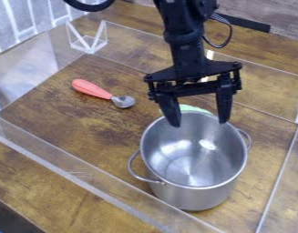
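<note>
My black gripper [195,111] hangs open, fingertips pointing down, above the far rim of a large empty steel pot [195,173] with two side handles. Nothing shows between its fingers. A small pale green object [192,110] lies on the table behind the pot, partly hidden by the gripper. To the left of the arm lies a utensil [95,89] with an orange handle and a metal head.
The wooden table [60,159] is otherwise clear on the left and front left. Clear walls border the work area, with a white bracket [87,38] at the back left. A pale strip behind the arm is partly hidden.
</note>
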